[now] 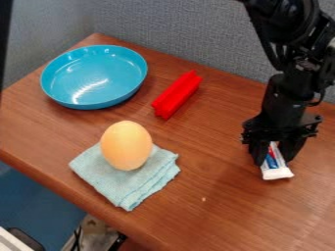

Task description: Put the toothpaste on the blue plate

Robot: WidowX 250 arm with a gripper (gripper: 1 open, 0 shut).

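Note:
A small white toothpaste tube [276, 171] with blue and red markings lies at the right side of the wooden table. My black gripper [272, 155] points down over it, its fingers around the tube's far part, which they hide. Whether the fingers press on the tube cannot be made out. At the upper left sits the round blue plate [94, 76], empty, well away from the gripper.
An orange-tan egg-shaped object [125, 145] rests on a folded light-blue cloth [151, 178] at the left front. Between plate and gripper lies a red block [177, 95]. The table's middle [210, 162] is bare. A grey wall [177, 29] stands behind.

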